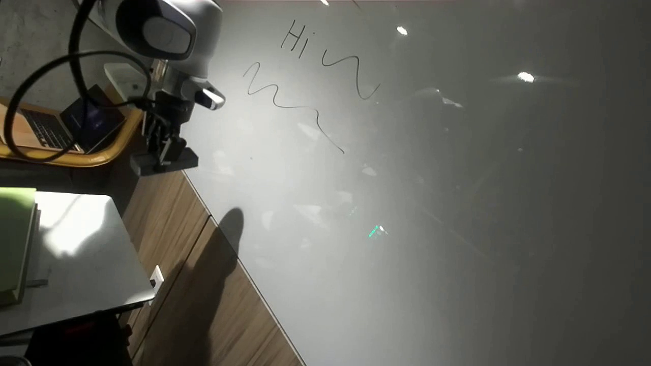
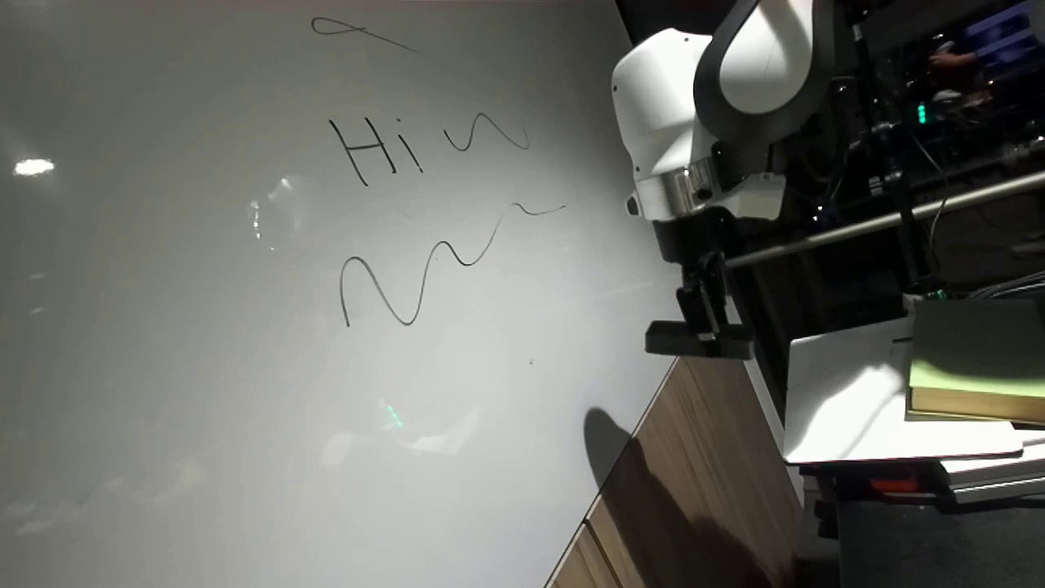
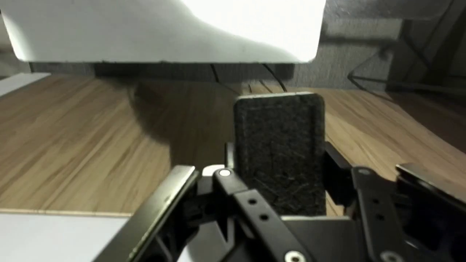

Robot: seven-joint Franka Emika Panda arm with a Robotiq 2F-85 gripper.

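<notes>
A dark, block-shaped eraser [image 3: 279,148] with a felt-like face is gripped between the fingers of my gripper in the wrist view. In exterior view 1 the eraser [image 1: 142,163] hangs in the air by the whiteboard's lower edge. The second exterior view also has the eraser [image 2: 676,338] below my gripper [image 2: 703,318]. Black writing marks the whiteboard [image 1: 457,274]: the word "Hi" [image 1: 295,37], a short wavy line [image 1: 357,70] beside it and a longer wavy line [image 1: 296,107] below. A small loop [image 2: 338,28] shows near the top in exterior view 2.
A white-topped table [image 1: 91,262] stands beside the wood panel [image 1: 168,204], with a green book [image 1: 15,244] on it. Behind the arm is a chair with a laptop [image 1: 46,129]. A wall outlet [image 1: 156,277] sits in the panel.
</notes>
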